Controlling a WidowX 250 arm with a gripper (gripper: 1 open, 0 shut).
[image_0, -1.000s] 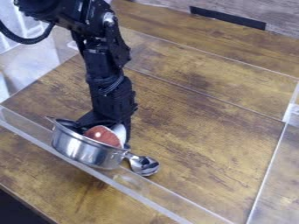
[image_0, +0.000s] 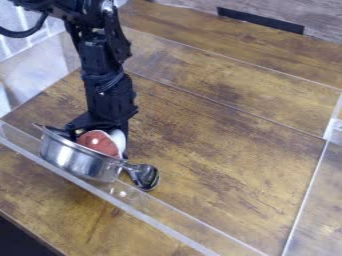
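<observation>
A silver metal pot (image_0: 75, 160) sits at the lower left on the near clear strip, with a red and white round object (image_0: 102, 142) inside it. My black gripper (image_0: 94, 128) is down at the pot's far side, shut, with its fingertips at the pot and the red and white object. What exactly lies between the fingers is hidden. A shiny spoon-like metal piece (image_0: 142, 175) sticks out to the right of the pot.
The wooden table (image_0: 227, 100) is clear to the right and behind. Clear panels or strips (image_0: 227, 233) border it along the front, left and right. A dark slot shows at the back edge.
My gripper, the pot and the red and white object have moved left together, and the metal piece beside the pot has shifted left too.
</observation>
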